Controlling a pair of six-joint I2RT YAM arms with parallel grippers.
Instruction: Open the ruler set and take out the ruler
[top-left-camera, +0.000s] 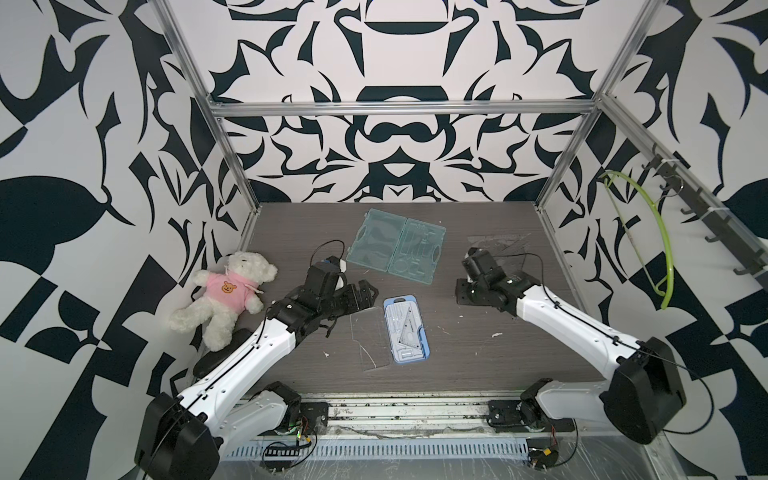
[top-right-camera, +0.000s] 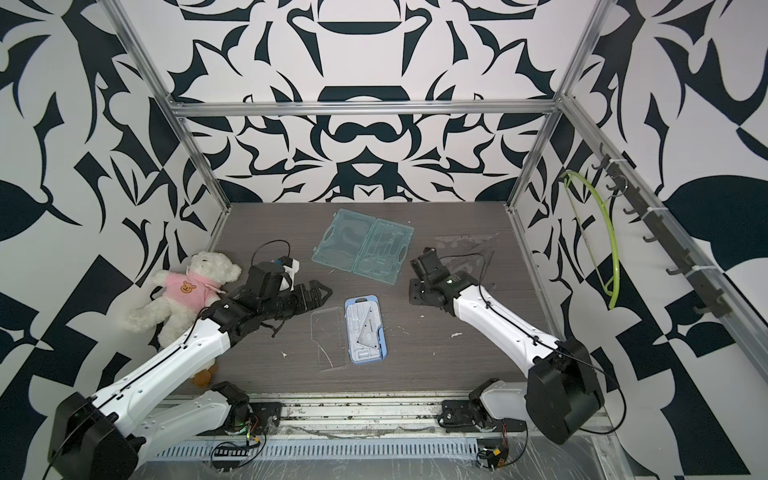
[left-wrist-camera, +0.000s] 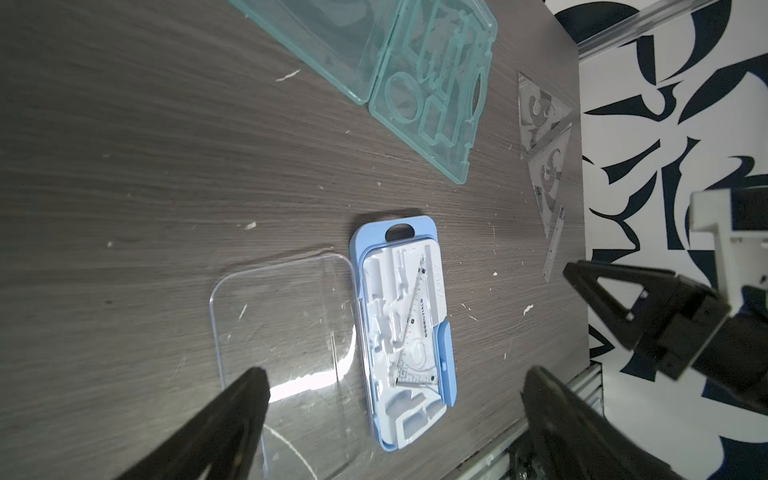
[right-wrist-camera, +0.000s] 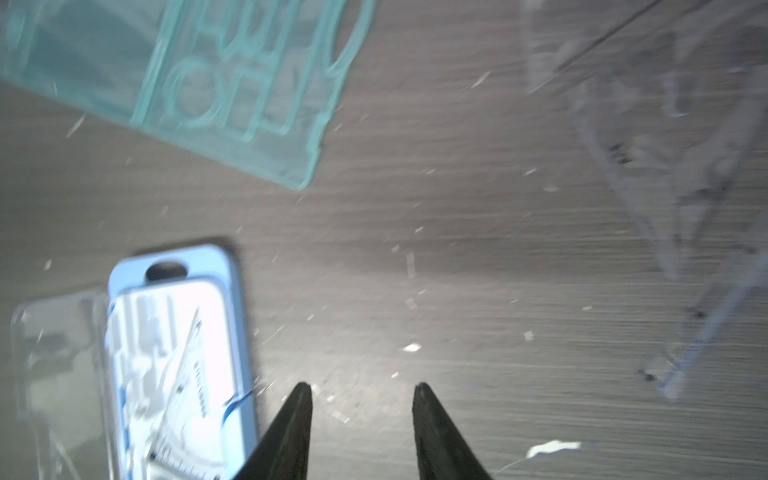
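Observation:
A blue ruler case with a white tray lies open mid-table, a clear triangle in it, beside a clear lid. A teal case lies open at the back. Clear triangles and a straight ruler lie loose at the right. My left gripper is above and left of the blue case, open with nothing between its fingers. My right gripper is over the table right of the blue case, part open, nothing visible between its fingers.
A white teddy bear sits at the left edge. A green hanger hangs on the right rail. Bare table lies at the back left and in front of the triangles.

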